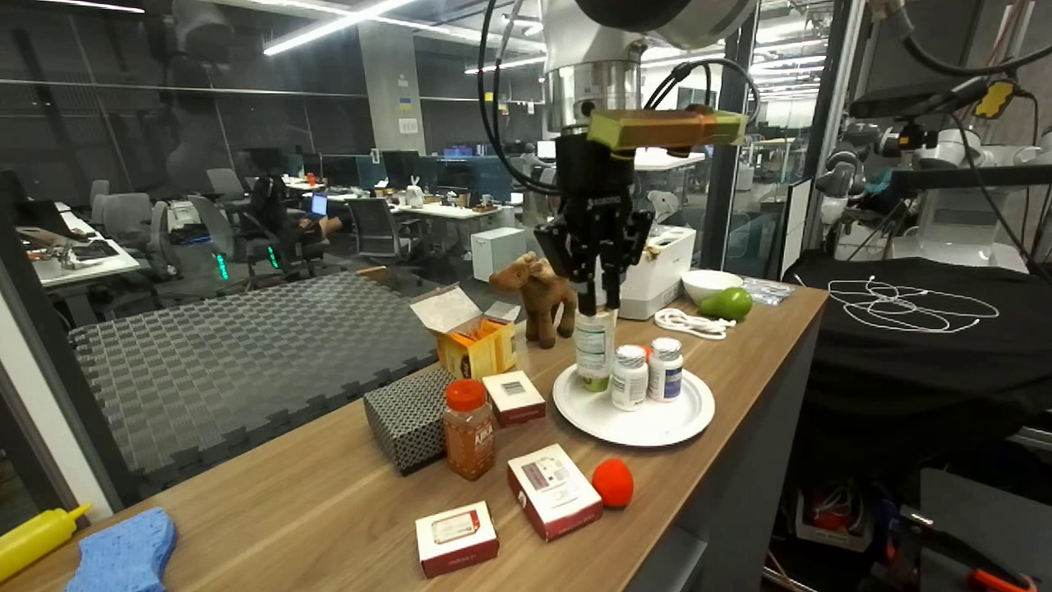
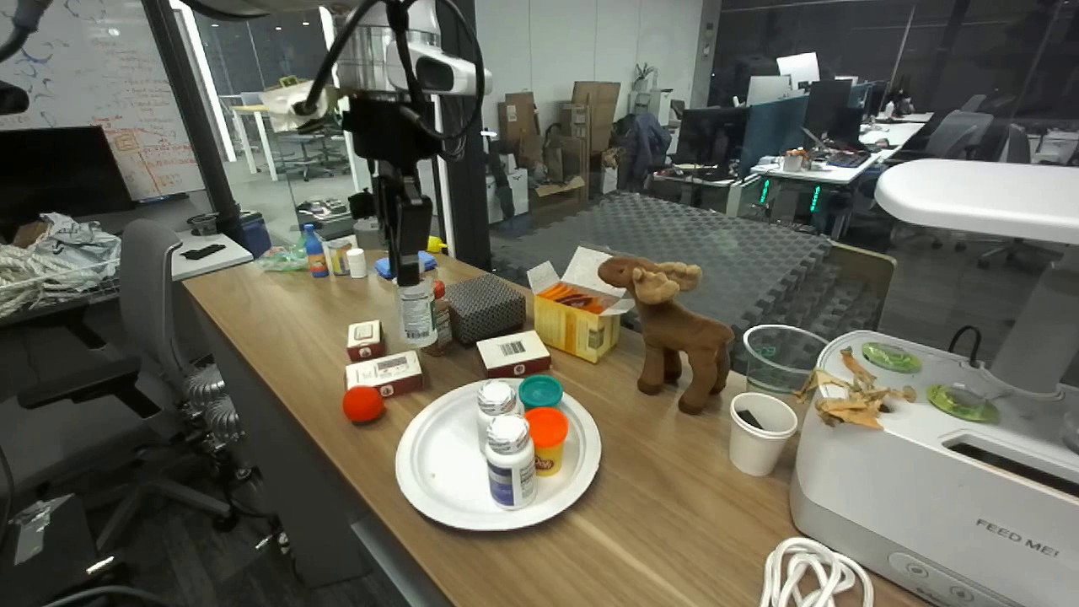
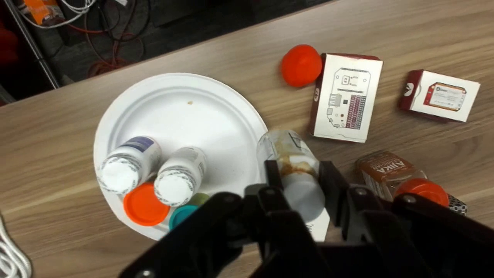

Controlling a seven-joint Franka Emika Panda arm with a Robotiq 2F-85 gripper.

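My gripper is shut on a clear bottle (image 3: 289,150) with a white cap and a printed label. In exterior view 2 the held bottle (image 2: 416,315) hangs upright above the table, clear of the plate. The white plate (image 2: 445,484) carries two white pill bottles (image 2: 512,465) (image 3: 180,178), an orange-lidded tub (image 2: 547,441) and a teal-lidded tub (image 2: 540,393). From exterior view 1, the gripper (image 1: 598,301) and bottle (image 1: 593,347) overlap the plate's far left side, covering most of the teal-lidded tub.
Beside the plate lie a red ball (image 1: 613,483), several small red-and-white boxes (image 1: 554,488) and a red-capped spice jar (image 1: 468,434). A brown plush moose (image 2: 675,329) and an open yellow box (image 2: 577,324) stand farther back. Bare wood (image 1: 296,513) shows at the front left.
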